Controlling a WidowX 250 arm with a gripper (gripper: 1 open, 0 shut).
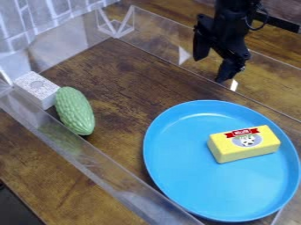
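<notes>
The black gripper (219, 54) hangs at the top right, above the far clear wall of the enclosure; whether its fingers are open or shut is unclear. A blue plate (188, 176) lies at the lower right with a yellow labelled box (242, 143) on it. A green bumpy vegetable-like object (73, 111) lies at the left, beside a white speckled block (35, 87).
Clear plastic walls edge the wooden work surface (141, 79) on several sides. The middle and upper left of the surface are bare. A pale wrinkled covering (47, 22) is at the top left corner.
</notes>
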